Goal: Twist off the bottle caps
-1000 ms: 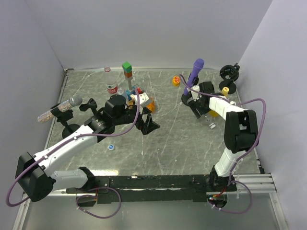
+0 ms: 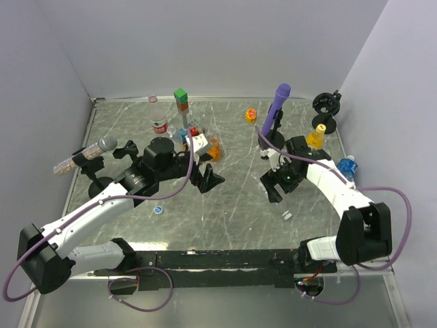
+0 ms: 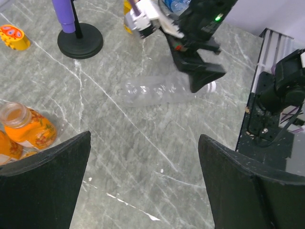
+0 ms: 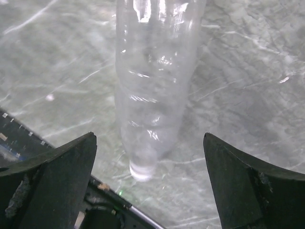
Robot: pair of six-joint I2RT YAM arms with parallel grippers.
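Observation:
A clear plastic bottle (image 4: 155, 86) lies on the marble table, its white-capped neck (image 4: 142, 169) between the open fingers of my right gripper in the right wrist view; in the top view the right gripper (image 2: 273, 191) is low over it. The same bottle (image 3: 147, 90) appears beyond my left gripper, which stands open over bare table at centre-left. Near it are orange bottles (image 3: 35, 129), partly hidden by the left arm in the top view.
A purple microphone on a stand (image 2: 275, 106), a yellow bottle (image 2: 316, 137), a blue bottle (image 2: 347, 167) and a red-label bottle (image 2: 158, 119) stand around. A small blue cap (image 2: 158, 210) lies front left. The centre front is clear.
My right arm has moved toward the front of the table and slightly left, bringing the bottle along and letting it go there. The left arm has stayed nearly still.

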